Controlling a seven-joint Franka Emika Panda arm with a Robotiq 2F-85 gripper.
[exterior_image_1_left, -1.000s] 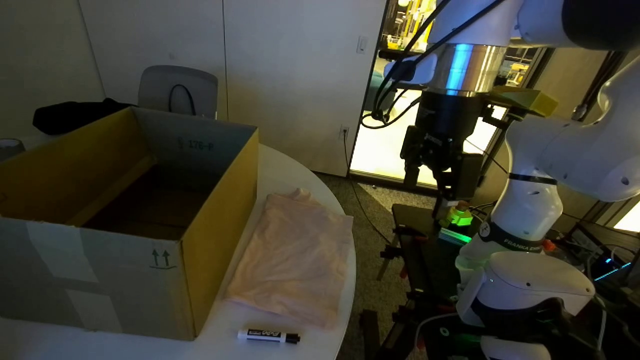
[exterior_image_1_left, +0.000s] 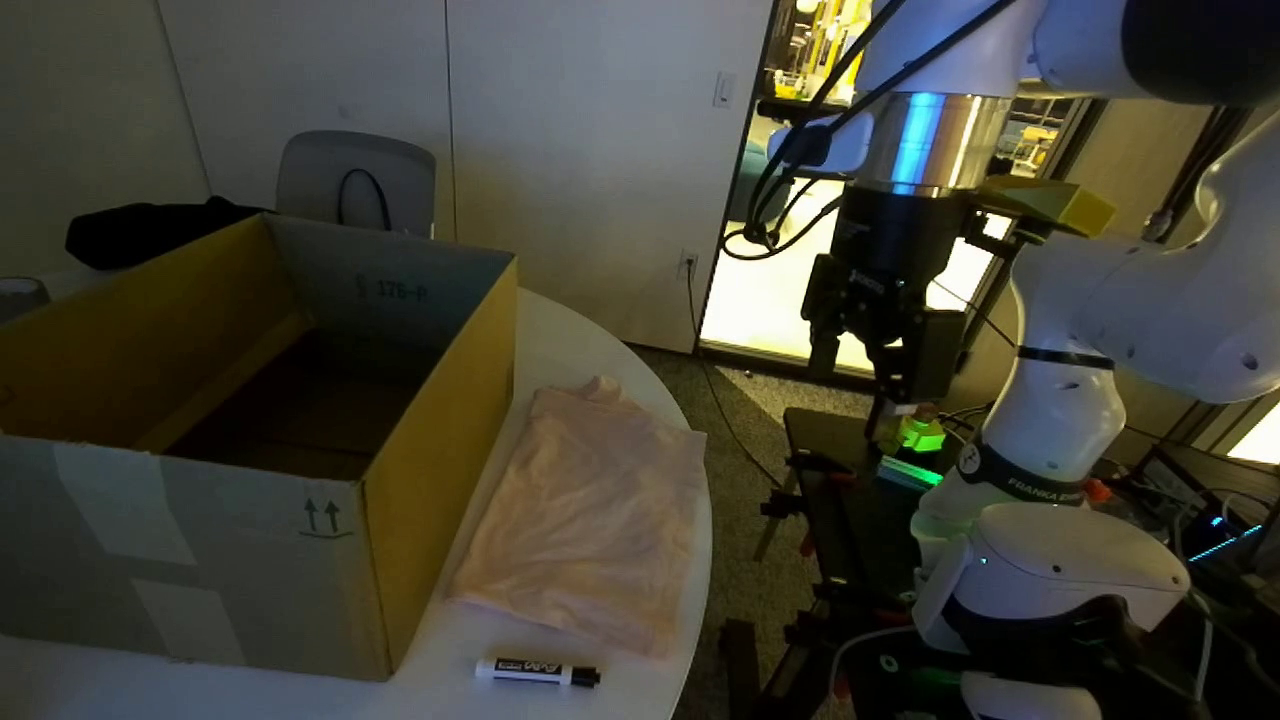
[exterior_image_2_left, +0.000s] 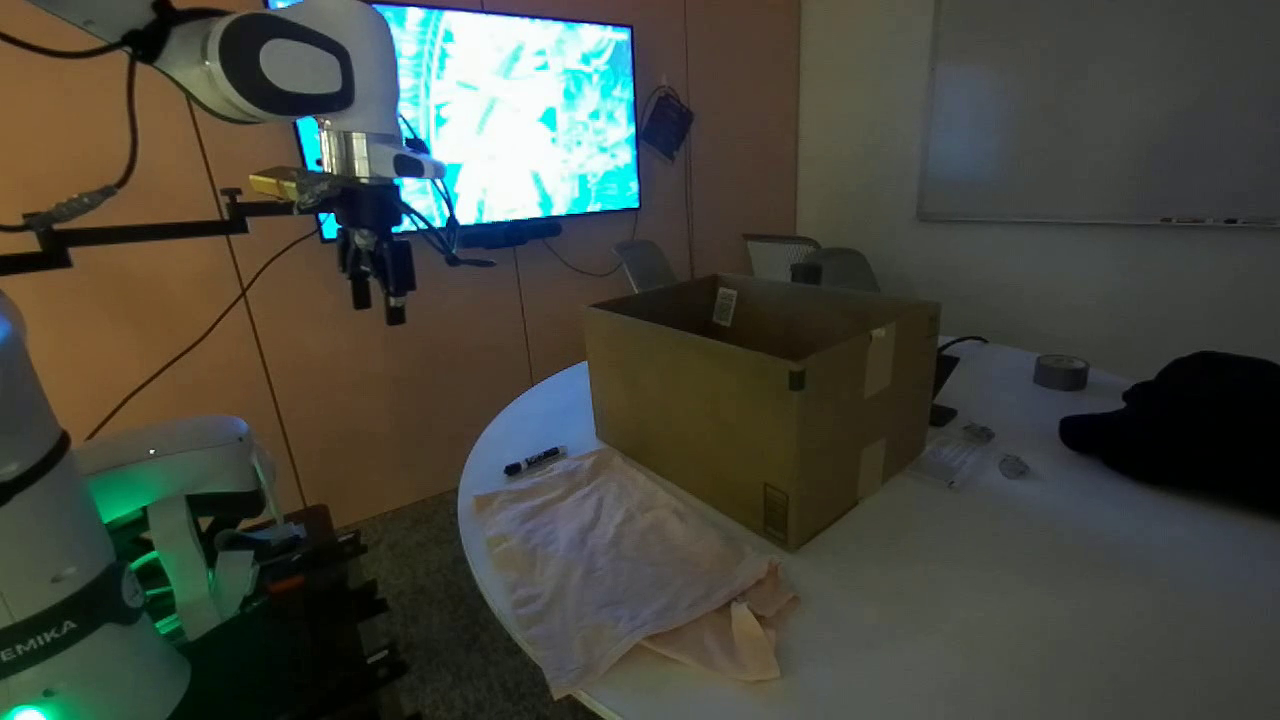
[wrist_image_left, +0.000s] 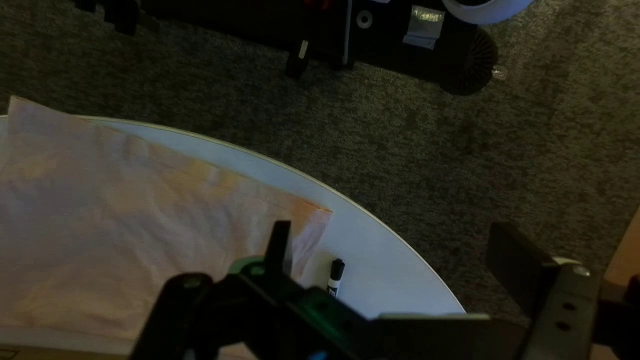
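Note:
A pale pink cloth (exterior_image_1_left: 588, 510) lies spread on the white round table beside the open cardboard box (exterior_image_1_left: 438, 444). In exterior view 2 the cloth (exterior_image_2_left: 612, 558) shows a crumpled corner towards the near side. A black-and-white marker (exterior_image_1_left: 536, 672) rests on the table just past one edge of the cloth; the wrist view shows the marker (wrist_image_left: 336, 277) partly behind a finger. My gripper (exterior_image_1_left: 860, 378) hangs high, away from the table on the robot's side. Its fingers (wrist_image_left: 279, 246) stand wide apart in the wrist view, and nothing is between them.
The box's tall walls stand on the table (exterior_image_2_left: 1020, 576) right beside the cloth. Farther along are a tape roll (exterior_image_2_left: 1062, 372) and a dark bundle (exterior_image_2_left: 1188, 426). Open floor (wrist_image_left: 384, 144) separates the table from the robot's black stand (exterior_image_1_left: 858, 504).
Hardly anything differs: the arm sits a touch lower than a second ago. Cloth, marker and box have stayed where they were.

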